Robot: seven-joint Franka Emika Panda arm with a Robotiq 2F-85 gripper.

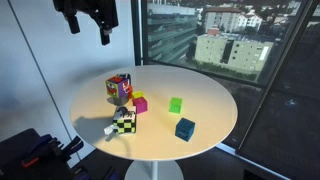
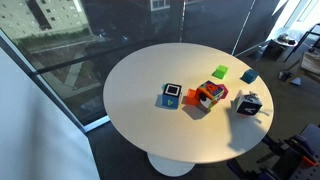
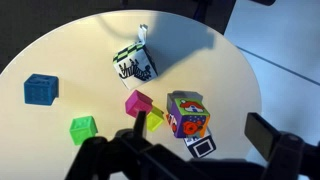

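Observation:
My gripper [image 1: 90, 32] hangs high above the left side of the round table, its fingers wide apart. The wrist view shows the same gripper open, with nothing held between its fingers. Well below it sits a multicoloured toy cube [image 3: 187, 117] with an orange and red shape on one face. A black-and-white patterned cube [image 3: 134, 66] with a white projection stands apart from it. Pink [image 3: 138, 103] and yellow [image 3: 154, 120] blocks lie close together beside the toy cube. Green [image 3: 83, 129] and dark blue [image 3: 41, 90] cubes rest farther off.
A cube with a black-and-white square marker [image 2: 172, 90] stands near the toy cube. The white tabletop [image 2: 140, 120] has broad bare areas around the objects. Dark mechanical equipment [image 1: 62, 150] sits beside the table edge, and windows rise behind.

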